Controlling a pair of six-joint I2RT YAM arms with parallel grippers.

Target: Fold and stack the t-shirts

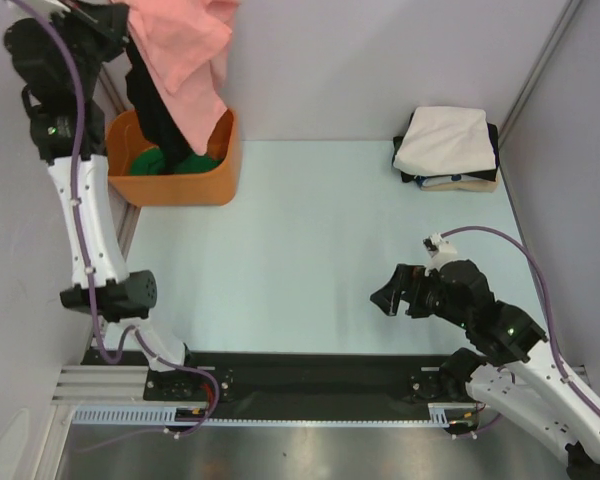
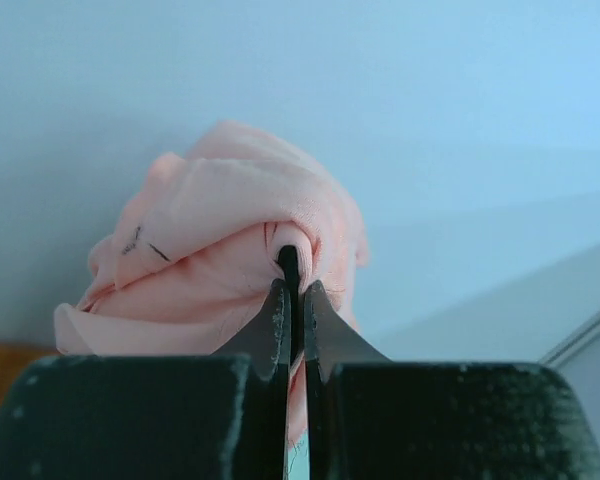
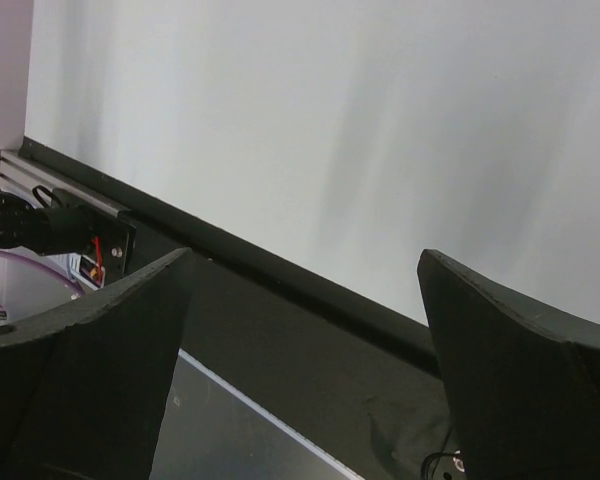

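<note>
A pink T-shirt (image 1: 185,60) hangs high above the orange bin (image 1: 185,190), gripped by my raised left gripper, which is shut on its bunched cloth. Black cloth (image 1: 155,110) hangs behind it down into the bin, where green cloth (image 1: 190,165) shows. My right gripper (image 1: 400,290) is open and empty over the table's front right. In the right wrist view its two fingers (image 3: 90,380) frame bare table and the front edge. At the back right lies a folded stack (image 1: 445,140), white on top, with black, blue and tan layers beneath.
The middle of the white table (image 1: 280,250) is bare. Walls close in at the left, back and right, and a dark rail (image 1: 290,370) runs along the front edge.
</note>
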